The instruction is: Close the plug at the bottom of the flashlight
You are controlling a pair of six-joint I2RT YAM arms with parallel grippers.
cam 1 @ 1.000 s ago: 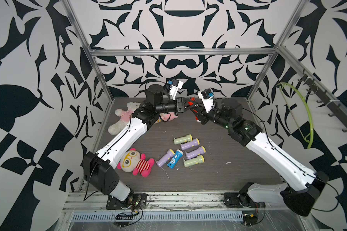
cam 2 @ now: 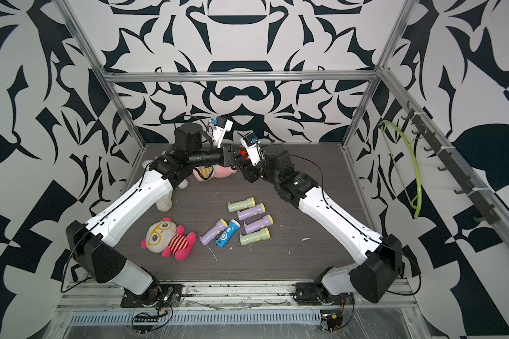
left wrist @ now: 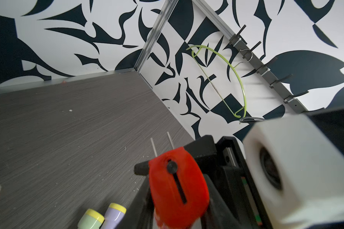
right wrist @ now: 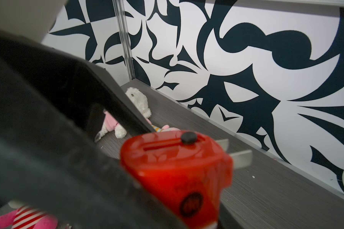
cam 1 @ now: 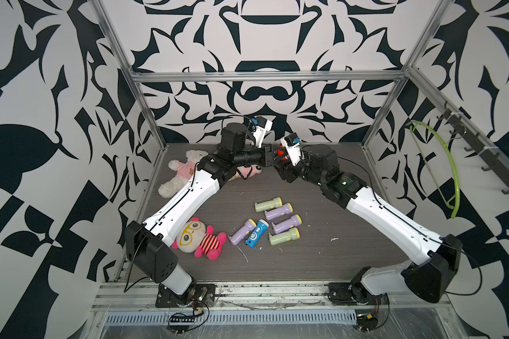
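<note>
My left gripper (cam 1: pixel 275 153) is shut on the red flashlight (left wrist: pixel 177 190), which is held up above the table. Two bare metal prongs (right wrist: pixel 242 158) stick out of the flashlight's end, side by side. A black slider (right wrist: pixel 188 137) sits at the prong end of a slot in the red body. Right against the flashlight, my right gripper (cam 1: pixel 281 165) comes in from the right. One of its dark fingers (left wrist: pixel 200 147) shows behind the prong end in the left wrist view. Whether its fingers touch the flashlight is hidden.
Several purple and green flashlights and a blue one (cam 1: pixel 257 233) lie on the table (cam 1: pixel 322 254) below the arms. A striped plush toy (cam 1: pixel 200 239) sits front left, a white plush (cam 1: pixel 178 176) back left. The table's right side is clear.
The right arm has moved left, bringing its gripper closer to the left one around the flashlight. The left gripper has shifted slightly right and still holds the flashlight.
</note>
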